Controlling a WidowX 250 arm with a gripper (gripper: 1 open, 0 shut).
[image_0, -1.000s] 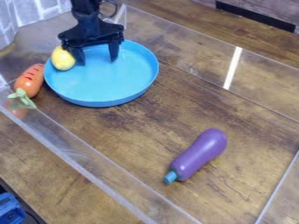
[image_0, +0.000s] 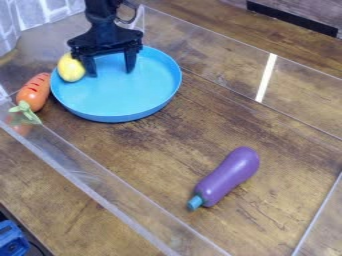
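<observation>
My black gripper (image_0: 108, 45) hangs over the back of a round blue plate (image_0: 120, 98), its fingers spread open. A yellow toy (image_0: 71, 67) rests on the plate's left side, close to the left finger; whether they touch is hard to tell. A carrot (image_0: 32, 94) lies left of the plate, and a purple eggplant (image_0: 229, 176) lies on the wooden surface at the lower right.
Clear plastic walls border the wooden area, running along the left. A blue object (image_0: 11, 241) sits at the lower left corner. The middle and right of the surface are free apart from the eggplant.
</observation>
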